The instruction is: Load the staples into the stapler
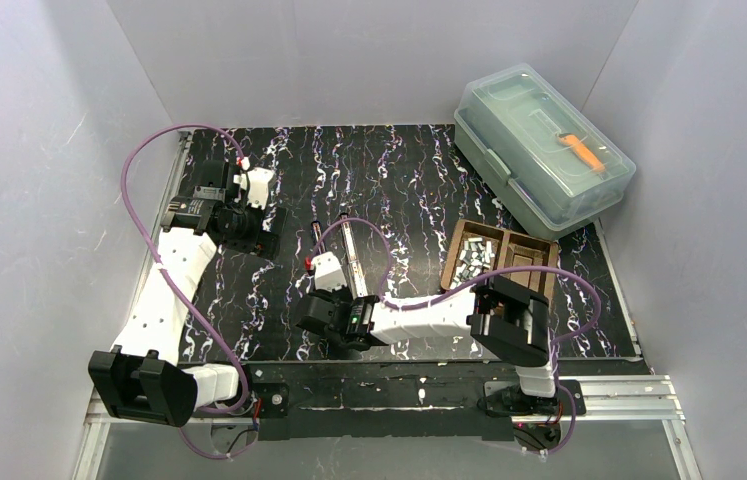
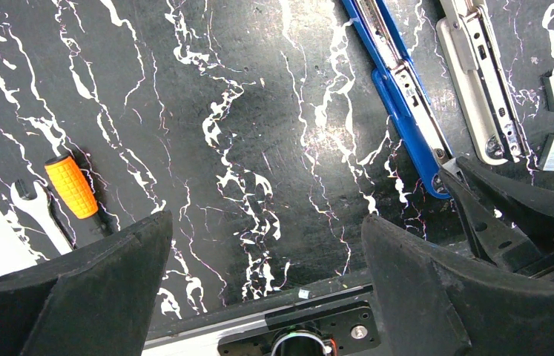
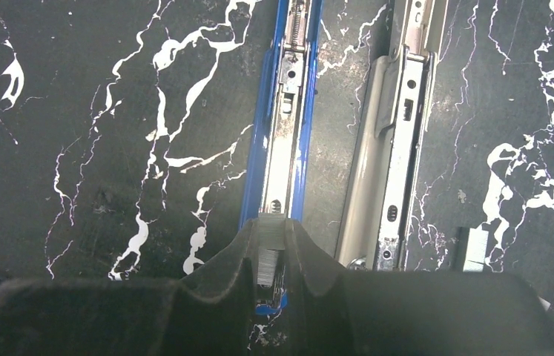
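An opened blue stapler (image 2: pixel 407 104) lies on the dark marbled table, its metal channel facing up. Over its near end, in the right wrist view, my right gripper is shut on a small grey staple strip (image 3: pixel 271 231). The strip appears lined up with the channel; whether it touches the bottom cannot be told. Beside it lies a second, cream stapler (image 3: pixel 400 126), also opened. Away at the left, my left gripper stands open and empty, its two fingers (image 2: pixel 88 289) wide apart.
Two loose staple strips (image 3: pixel 474 248) lie right of the cream stapler. A wooden box (image 1: pixel 461 228) with more staples stands at the right, before a lidded green bin (image 1: pixel 539 130). An orange-handled tool (image 2: pixel 73 185) and a wrench (image 2: pixel 40 211) lie at the left.
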